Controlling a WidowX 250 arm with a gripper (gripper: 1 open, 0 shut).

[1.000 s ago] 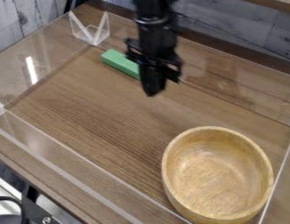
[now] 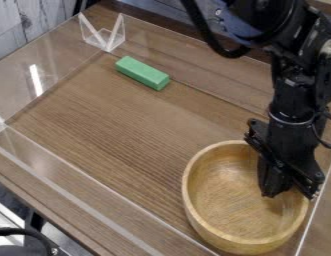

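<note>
The black gripper [image 2: 272, 178] is low over the right side of a round tan bowl [image 2: 221, 210], its tip at or just inside the rim. Whether it is open or shut is hard to tell, and anything between its fingers is hidden. A green block [image 2: 142, 73] lies on the wooden table [image 2: 94, 140] at the upper left.
A clear plastic holder [image 2: 104, 32] stands at the back left. The table's middle and left are otherwise clear. A dark cable or part [image 2: 28, 236] shows at the lower left corner.
The arm has swept from the upper middle near the green block rightward and toward the camera, down to the bowl. The block and bowl look unmoved.
</note>
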